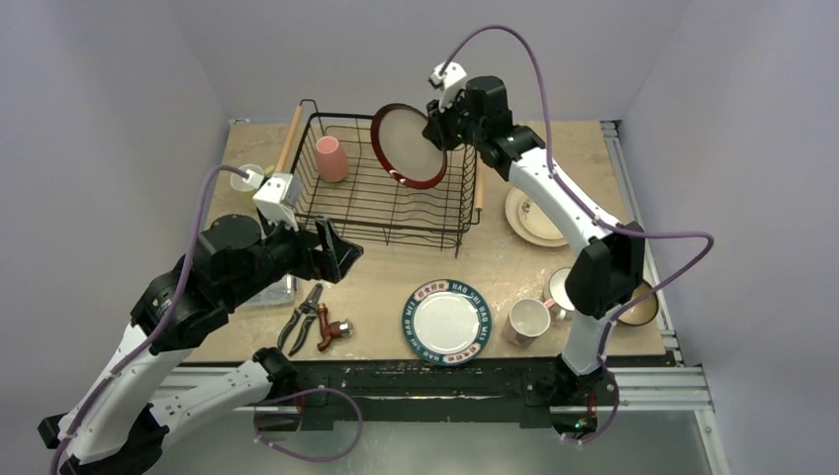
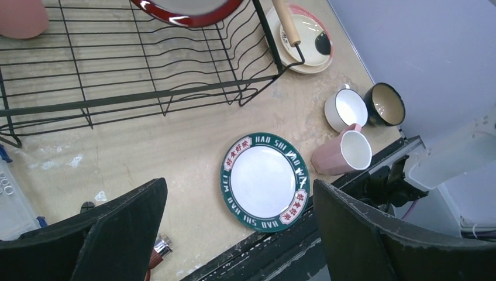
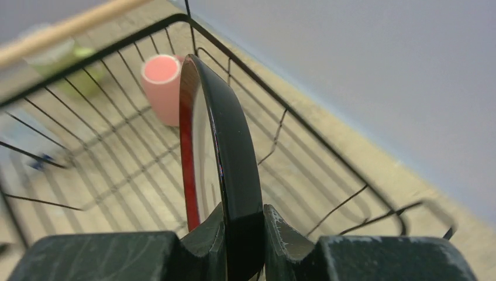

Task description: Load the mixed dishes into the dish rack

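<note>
My right gripper (image 1: 432, 124) is shut on the rim of a dark red-rimmed plate (image 1: 401, 148), which stands tilted over the right side of the black wire dish rack (image 1: 371, 222); the plate appears edge-on in the right wrist view (image 3: 219, 146). A pink cup (image 1: 330, 158) sits in the rack's left part. My left gripper (image 1: 331, 252) is open and empty, left of centre in front of the rack. A blue-green rimmed plate (image 1: 445, 322) lies at the front. Mugs (image 2: 345, 149) and a dark bowl (image 2: 384, 104) are at right.
Stacked plates (image 1: 534, 218) lie right of the rack. Pliers (image 1: 300, 322), a brown pipe-like object (image 1: 331, 332) and a clear box (image 2: 13, 202) occupy the front left. A pale cup (image 1: 247, 176) stands left of the rack. Bare table lies between rack and front plate.
</note>
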